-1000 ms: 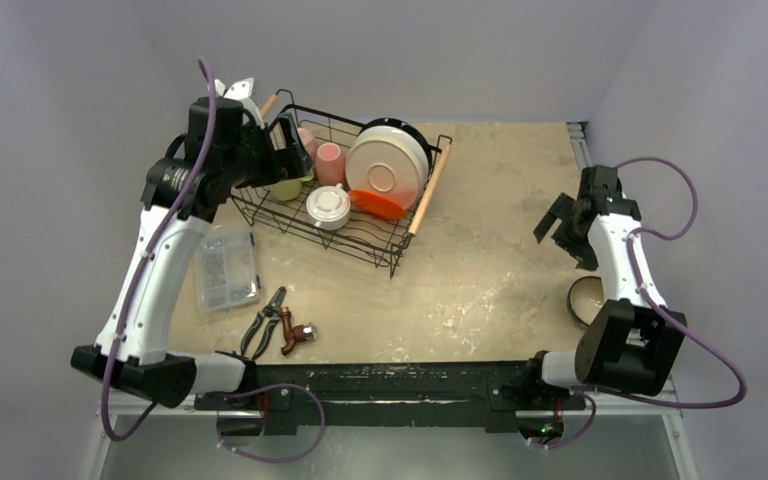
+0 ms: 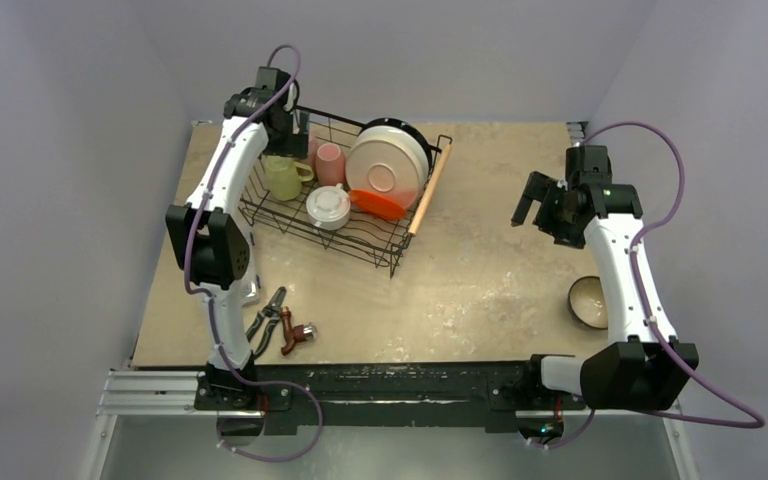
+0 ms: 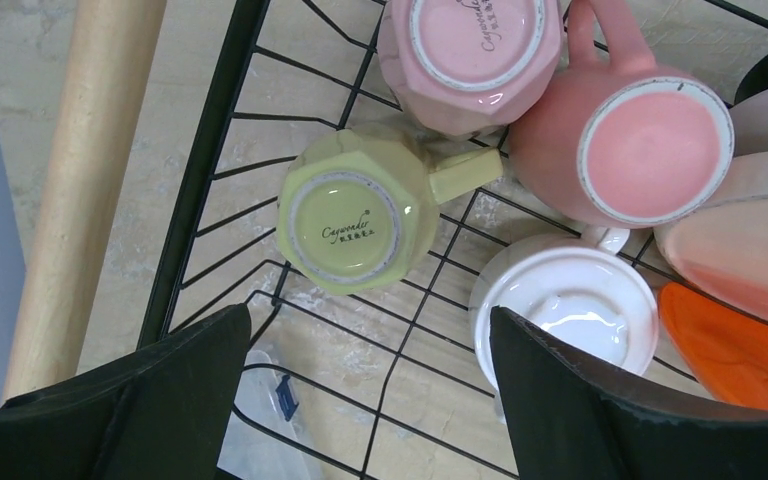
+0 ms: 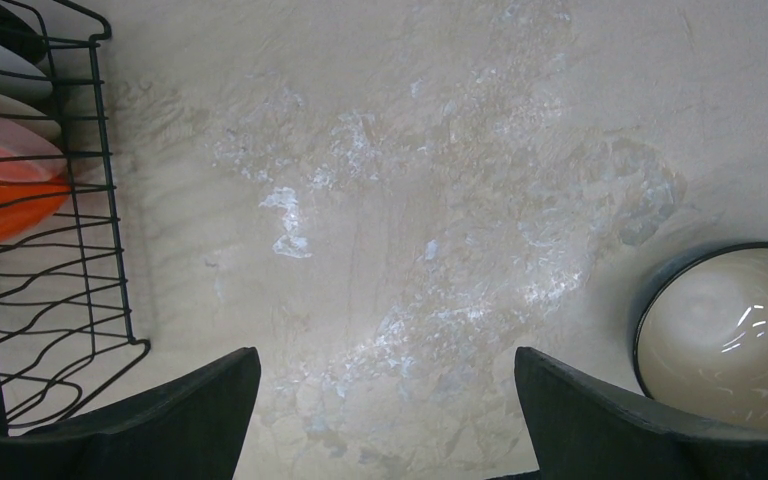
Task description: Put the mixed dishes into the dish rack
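Observation:
The wire dish rack (image 2: 360, 240) holds a green mug (image 3: 345, 225), two pink mugs (image 3: 650, 150) (image 3: 470, 50), a white cup (image 3: 565, 310), plates standing on edge (image 2: 380, 160) and an orange piece (image 3: 730, 350). My left gripper is open above the rack's left part, its fingers empty. A bowl with a dark rim (image 4: 720, 335) rests on the table at the right; my right gripper hangs open over bare table, left of and behind the bowl in the top view.
Pruning shears (image 2: 269, 315), a brown tap fitting (image 2: 295, 335) and a clear plastic box (image 3: 265, 430) lie on the left of the table. The table between rack and bowl is clear.
Over the last second the left arm drew back and upward over the rack's left side. The right arm moved leftward, away from above the bowl.

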